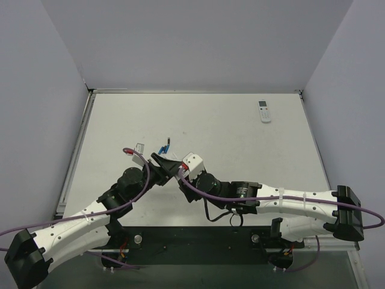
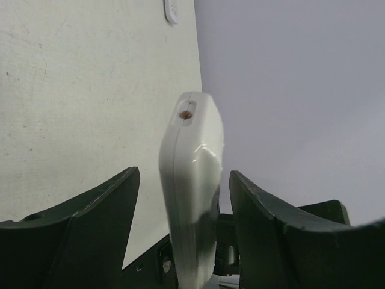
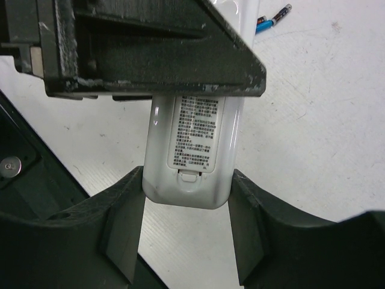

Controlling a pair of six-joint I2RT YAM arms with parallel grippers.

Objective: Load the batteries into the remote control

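A white remote control (image 3: 192,135) has its back with the printed battery cover facing the right wrist view. At its lower end, my right gripper is shut on it, a finger on each side. Farther up, a black finger (image 3: 162,51) of the left gripper crosses the remote and hides part of it. In the left wrist view, my left gripper is open around the remote (image 2: 192,162), with gaps visible on both sides. Small blue and dark batteries (image 1: 165,147) lie on the table just beyond the grippers.
Another white remote (image 1: 264,112) with a dark screen rests at the far right of the table (image 1: 210,114). The table's back and right are otherwise bare. Both arms meet closely at the front centre, and grey walls flank the table.
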